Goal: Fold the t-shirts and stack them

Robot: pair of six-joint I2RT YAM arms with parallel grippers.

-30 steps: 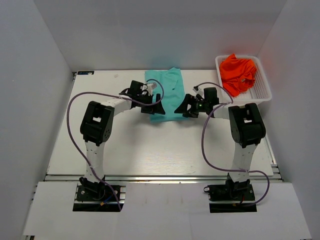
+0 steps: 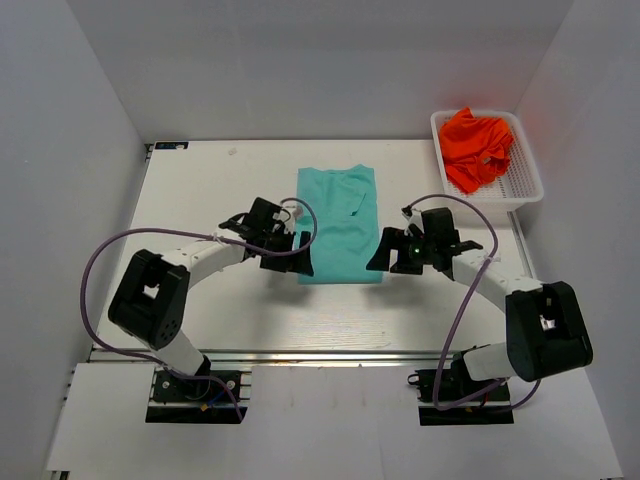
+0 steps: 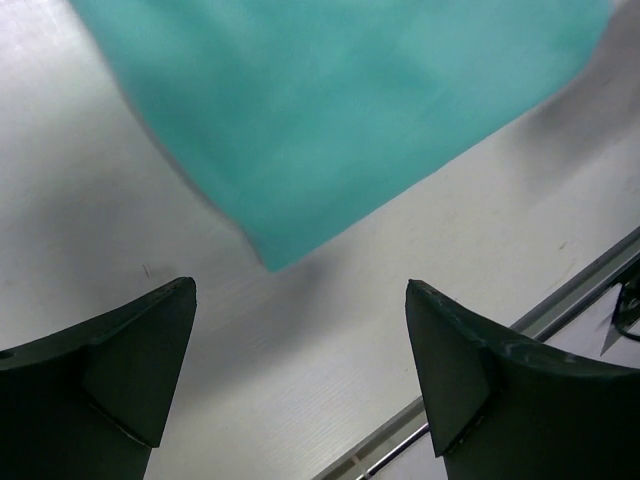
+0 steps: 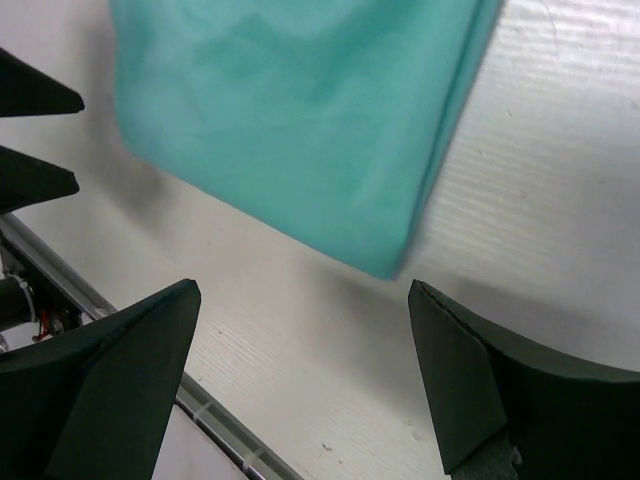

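Note:
A teal t-shirt (image 2: 338, 240) lies flat and narrow in the table's middle, its far end slightly uneven. My left gripper (image 2: 288, 255) hangs over its near-left corner, fingers open; in the left wrist view the shirt (image 3: 330, 110) shows between and beyond the open fingertips. My right gripper (image 2: 393, 255) is at the near-right corner, also open, with the shirt's corner (image 4: 370, 230) just beyond its fingers.
A white basket (image 2: 530, 190) at the back right holds crumpled red cloth (image 2: 475, 145). The table (image 2: 200, 170) is clear at the left and along the front, where a metal rail runs.
The shirt has moved toward the front of the table. Both arms have drawn back toward the front and slightly outward, and the grippers now sit at the shirt's corners.

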